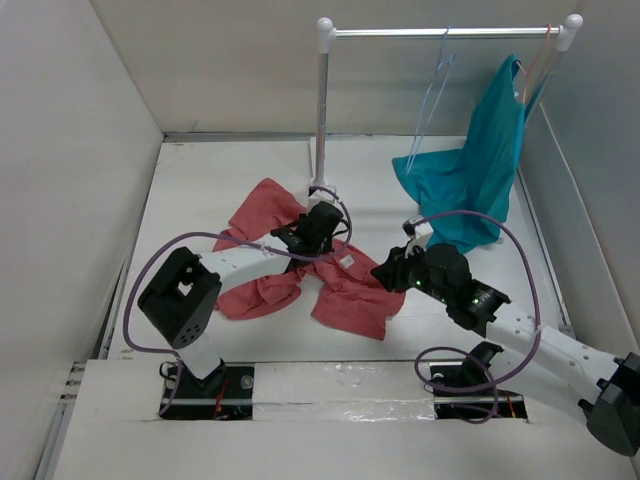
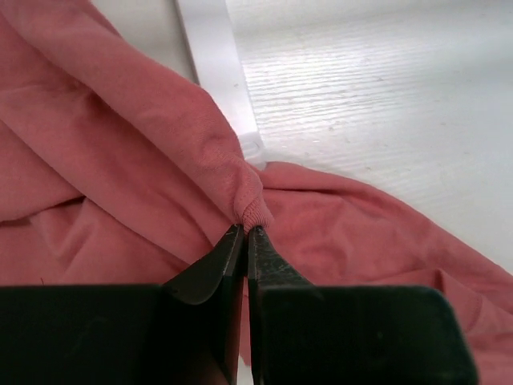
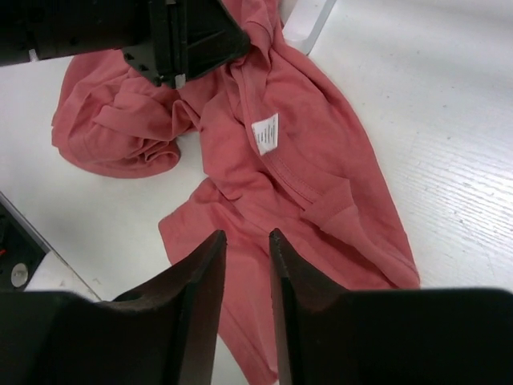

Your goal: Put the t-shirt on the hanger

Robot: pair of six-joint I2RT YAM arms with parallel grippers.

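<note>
The red t shirt (image 1: 355,300) lies crumpled on the white table, its white label (image 3: 264,133) showing in the right wrist view. My left gripper is shut on a ridge of the shirt, which bunches at its fingertips. My right gripper hangs above the shirt's right part, fingers apart with nothing visible between them. A light blue hanger (image 1: 430,100) hangs on the rack's rail (image 1: 400,33).
The rack's post (image 1: 321,100) and its base stand just behind the left gripper. A teal garment (image 1: 480,170) hangs at the right, draping onto the table. Bare table (image 1: 180,190) shows at left.
</note>
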